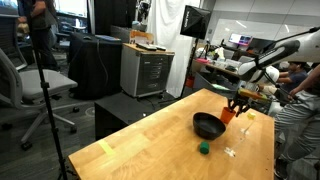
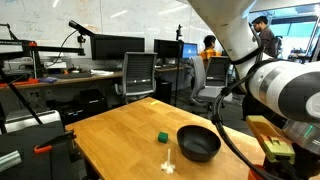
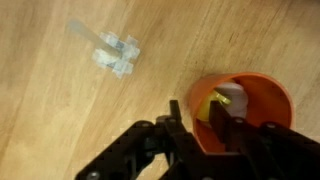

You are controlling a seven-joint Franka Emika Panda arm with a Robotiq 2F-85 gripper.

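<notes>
An orange cup stands on the wooden table in the wrist view, holding a yellow piece and a whitish piece. My gripper is at the cup's left rim, with a gap between its dark fingers. One finger lies outside the wall and the other over the cup's opening; how deep they reach cannot be told. In exterior view 1 the cup is upright just below the gripper. A black bowl and a green block are nearby.
A pale strip is fixed to the table by clear tape, a short way from the cup. In exterior view 2 the black bowl and green block stand mid-table. The table's left part is clear.
</notes>
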